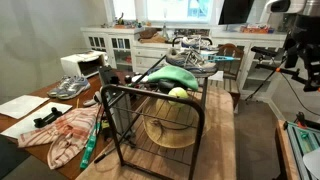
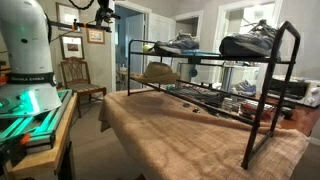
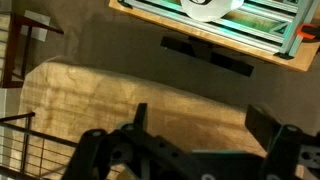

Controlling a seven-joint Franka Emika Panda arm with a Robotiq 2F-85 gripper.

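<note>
My gripper is open, with nothing between its dark fingers; below it the wrist view shows bare tan cloth and the table edge. In exterior view 1 the arm (image 1: 304,50) hangs at the upper right, off the table's side. A black wire rack (image 1: 158,88) stands on the table, well apart from the gripper. Inside it lie a straw hat (image 2: 160,73) and a yellow-green ball (image 1: 178,93). Shoes (image 2: 250,42) sit on its top shelf. A green cloth (image 1: 172,76) lies on the rack's top shelf.
Left of the rack are an orange-white striped cloth (image 1: 70,136), grey shoes (image 1: 70,88) and papers (image 1: 22,106). A corner of the rack (image 3: 35,140) shows at the wrist view's lower left. The cloth-covered table (image 2: 170,135) is clear in front of the rack.
</note>
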